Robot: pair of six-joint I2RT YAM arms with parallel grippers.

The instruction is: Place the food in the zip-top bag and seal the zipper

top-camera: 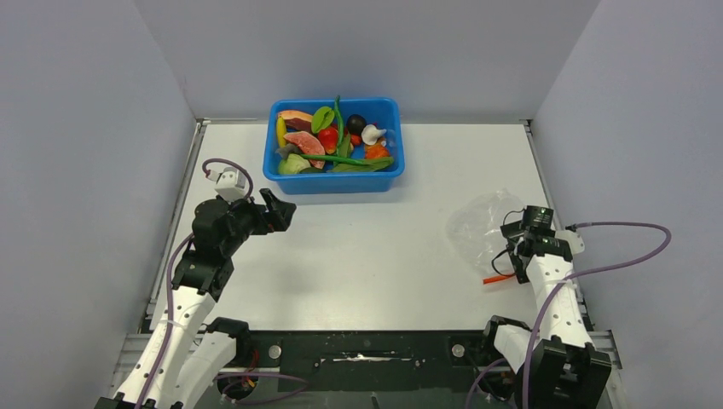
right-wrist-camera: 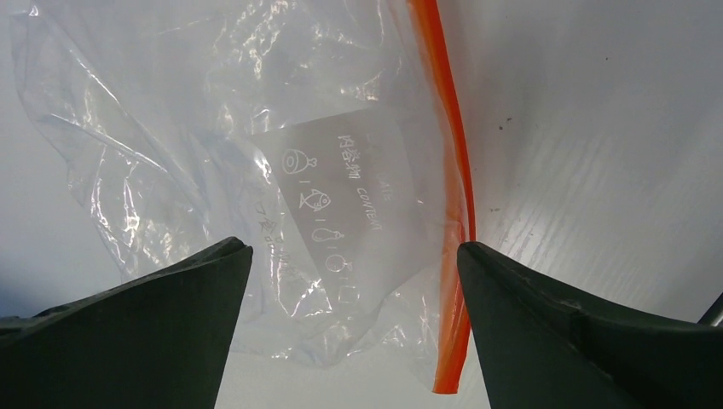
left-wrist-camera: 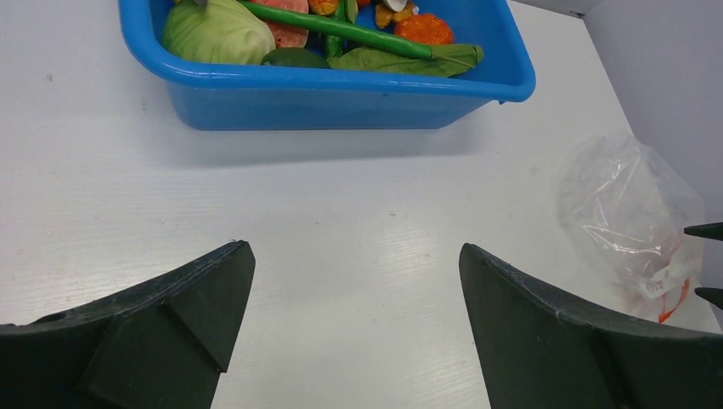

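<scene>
A clear zip top bag (top-camera: 477, 226) lies flat on the right side of the table, its orange zipper strip (right-wrist-camera: 452, 170) along the near edge. Over the bag my right gripper (top-camera: 501, 240) stands open; in the right wrist view its fingers (right-wrist-camera: 546, 324) spread wide, one overlapping the strip in view. Whether that finger touches the bag, I cannot tell. Assorted food, such as a cabbage (left-wrist-camera: 217, 32) and a red pepper (top-camera: 327, 138), fills a blue bin (top-camera: 332, 184) at the back. My left gripper (top-camera: 281, 213) hangs open and empty at the left, nearer than the bin.
Bare white table (top-camera: 367, 256) stretches between the two arms, in front of the bin. Grey walls close in the left, right and back sides. The right arm is close to the right wall.
</scene>
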